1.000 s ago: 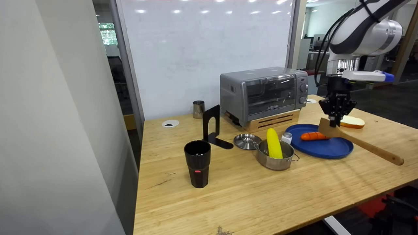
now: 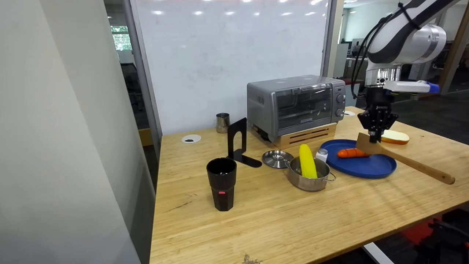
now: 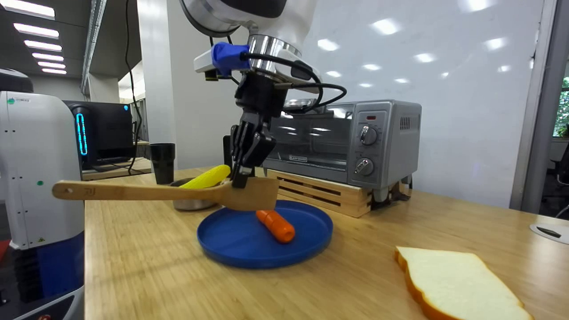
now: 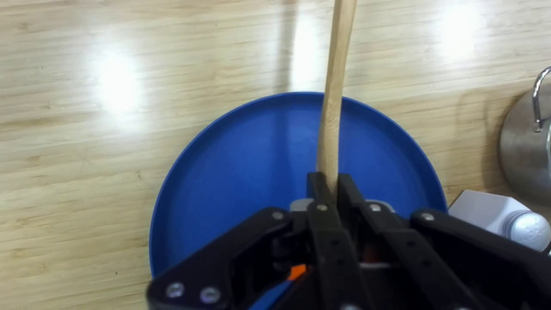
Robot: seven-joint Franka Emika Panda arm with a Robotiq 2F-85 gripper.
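Note:
My gripper (image 3: 242, 178) is shut on a wooden spatula (image 3: 250, 194), clasping it near where the blade meets the handle. In the second exterior view the spatula is held roughly level above a blue plate (image 3: 240, 250), its handle pointing left. The wrist view shows the spatula's handle (image 4: 335, 93) running up past the plate's rim, edge-on between the fingers. An orange carrot (image 3: 277, 226) lies on the plate beneath the blade; in the wrist view the gripper hides most of it. The blade hangs clear of the plate in the second exterior view.
A steel pot (image 2: 310, 180) with a yellow corn-like piece (image 2: 307, 162) and a white shaker (image 2: 321, 154) stand beside the plate. Behind is a toaster oven (image 2: 303, 105). A bread slice (image 3: 458, 280) lies to one side. The table's front is clear.
The arm and the held spatula have shifted only slightly, with the handle end a touch further right and higher in the first exterior view. The plate, carrot and pot have stayed put.

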